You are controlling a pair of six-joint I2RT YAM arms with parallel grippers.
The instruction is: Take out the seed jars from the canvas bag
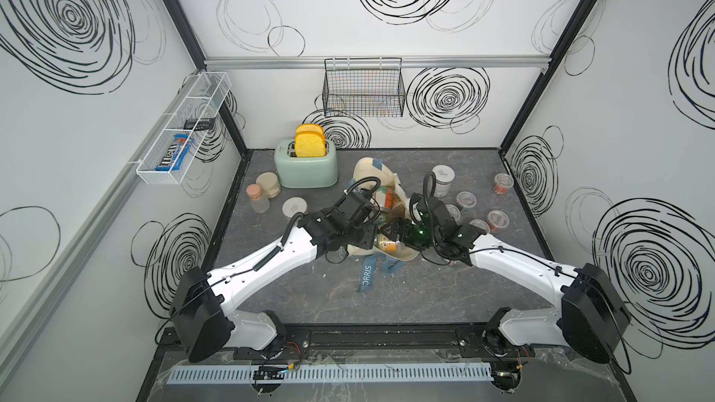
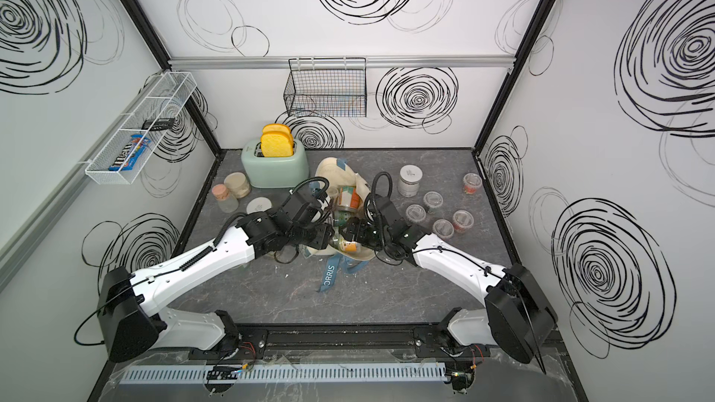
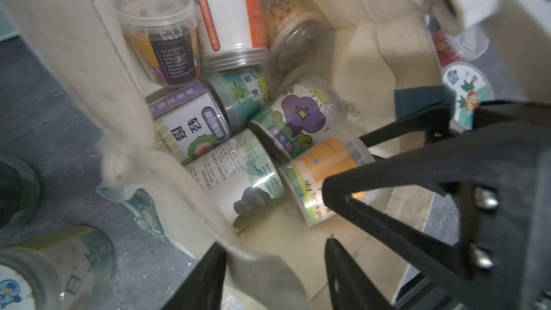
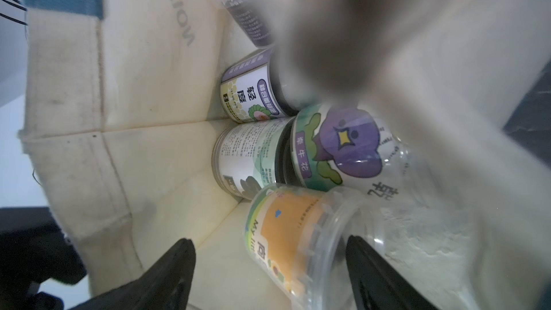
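The cream canvas bag (image 1: 372,171) lies open at the centre with several seed jars inside, among them a purple-flower jar (image 3: 298,112) and an orange-labelled jar (image 4: 287,235). My left gripper is open over the bag's near edge, with a fold of canvas at its left finger. My right gripper is open at the orange-labelled jar, one finger on each side of it; in the left wrist view its black fingers reach over that jar. Whether they touch it is unclear.
A green toaster (image 1: 305,167) with yellow slices stands at the back left. Loose jars stand on both sides of the bag, including a white one (image 2: 409,178). A blue strap (image 2: 327,275) lies on the front counter, which is otherwise clear.
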